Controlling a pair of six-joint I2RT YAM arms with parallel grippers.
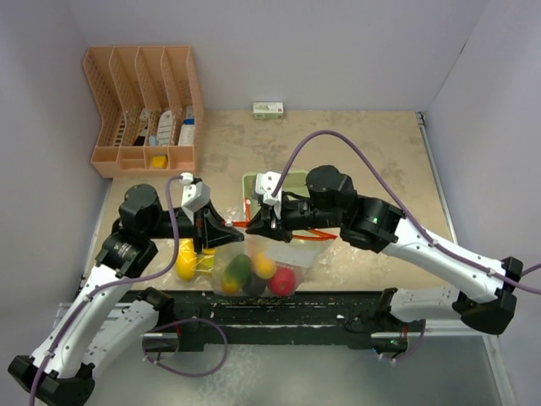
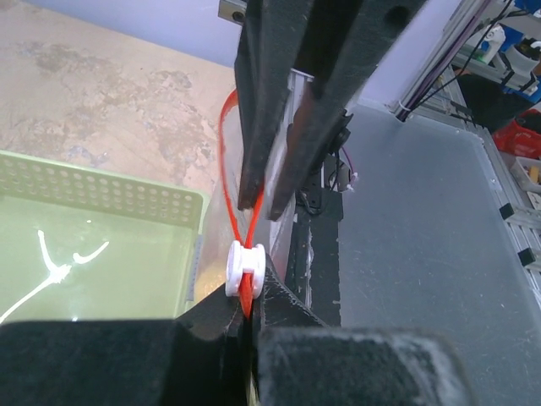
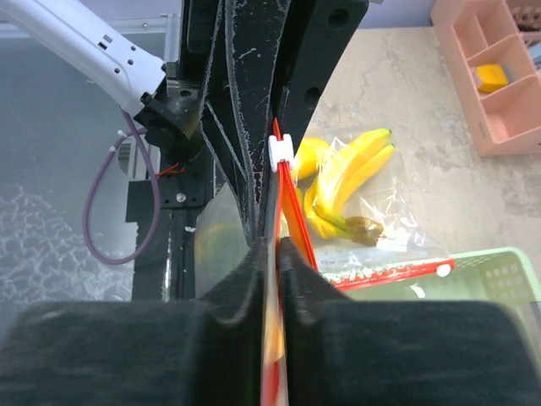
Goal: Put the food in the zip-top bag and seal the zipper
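Observation:
A zip bag of food with avocado, tomato and yellow fruit hangs at the table's front edge, its red zip strip and white slider between the two grippers. My left gripper is shut on the zip at the slider, as the left wrist view shows. My right gripper faces it from the right on the same red strip; its fingers are close round the strip, but how far they are closed is unclear. A second bag with bananas lies to the left.
A green tray stands behind the bag. A pink divided organizer is at the back left, a small box at the back. The right of the table is clear.

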